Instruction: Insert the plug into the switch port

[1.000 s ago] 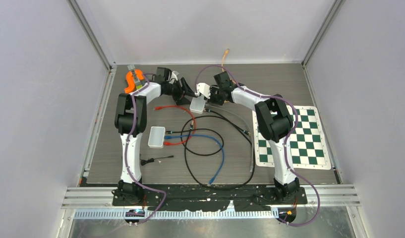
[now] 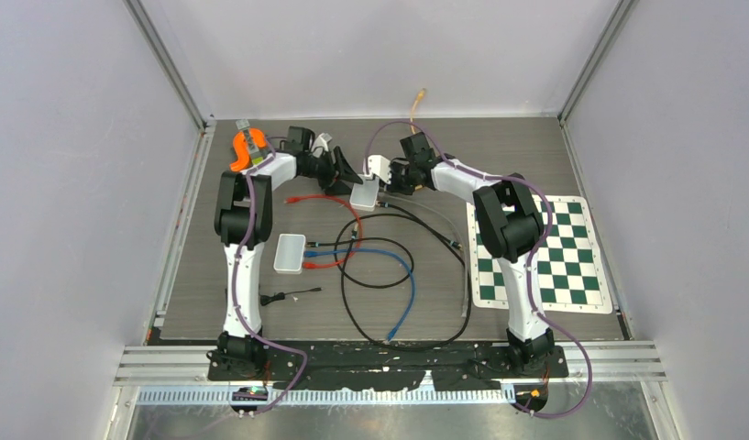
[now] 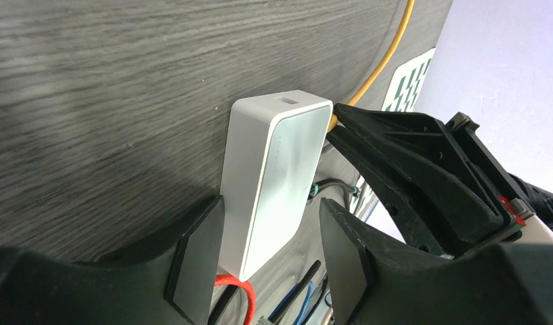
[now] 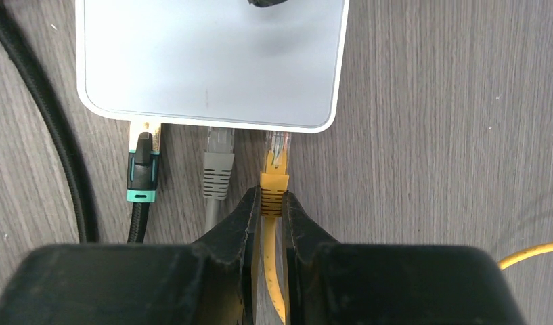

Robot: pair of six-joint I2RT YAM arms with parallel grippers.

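Note:
The white switch box lies on the table between the spread fingers of my left gripper, which is open. In the right wrist view the switch shows its pale top face and its port edge. My right gripper is shut on the yellow plug, gripping its ribbed boot. The plug's clear front meets the switch edge at the rightmost of three connectors; its tip is hidden under the edge, so its depth cannot be told. From above, the switch sits between both grippers.
A grey plug and a black connector stand in the same switch edge, left of the yellow one. A second white box, a red cable and a checkered board lie around. An orange object lies at the far left.
In the top view my right arm's wrist has shifted very slightly to the right. The switch stays in nearly the same place between the grippers.

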